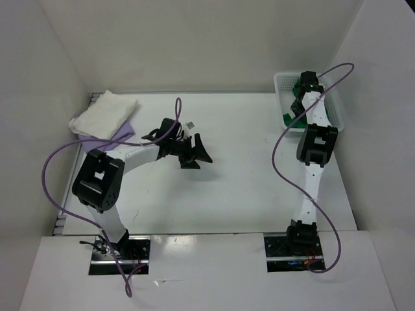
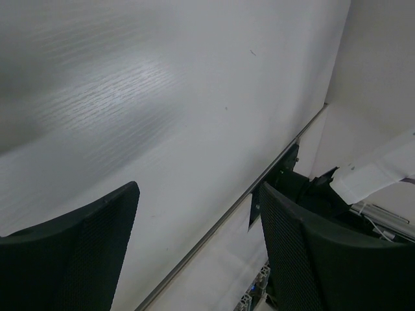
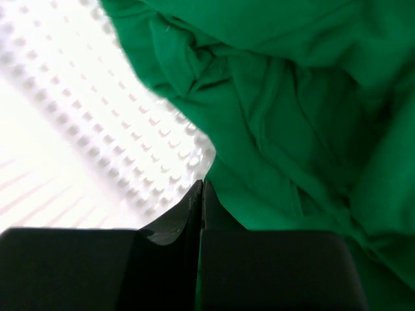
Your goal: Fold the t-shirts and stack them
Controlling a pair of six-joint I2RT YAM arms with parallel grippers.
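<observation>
A crumpled green t-shirt (image 3: 285, 123) lies in the white basket (image 1: 279, 87) at the back right. My right gripper (image 1: 297, 109) reaches down into that basket. In the right wrist view its fingers are shut, with the tips at the edge of the green cloth; whether any fabric is pinched between them cannot be told. Over the bare left-middle of the table, my left gripper (image 1: 201, 154) stands open and empty. At the back left, a white folded shirt (image 1: 104, 115) rests on a purple one (image 1: 123, 133).
The white table (image 1: 227, 194) is clear across its middle and front. Purple cables (image 1: 285, 178) loop beside both arms. Walls close in at the back and both sides, with the basket near the right wall.
</observation>
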